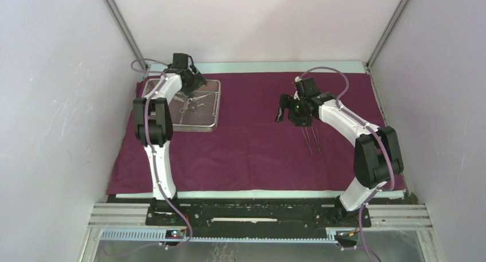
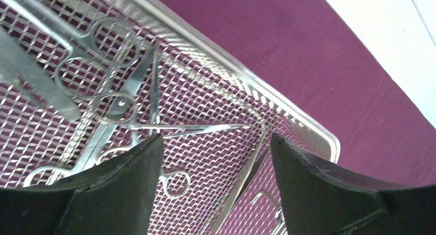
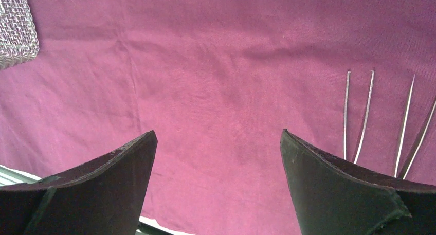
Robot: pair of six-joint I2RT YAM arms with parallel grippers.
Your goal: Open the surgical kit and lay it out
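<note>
At the back left of the maroon cloth stands a mesh tray (image 1: 215, 126) with several steel instruments inside. My left gripper hangs open over it, nothing between its fingers. Ringed scissors-type handles (image 2: 115, 42), a slim pointed instrument (image 2: 216, 127), a flat strip-like instrument (image 2: 240, 186) and a hooked one (image 2: 265, 195) lie on its mesh floor, some crossing. On the right, my right gripper stands open and empty above bare cloth. Two pairs of thin instruments, one pair (image 3: 365, 116) and another (image 3: 409, 124), rest side by side to its right.
The maroon cloth (image 1: 252, 159) is bare through the middle and front. A pale board edge (image 1: 258, 67) runs along the back, with white walls (image 1: 69, 90) on both sides. A corner of the mesh tray (image 3: 18, 29) shows in the right wrist view.
</note>
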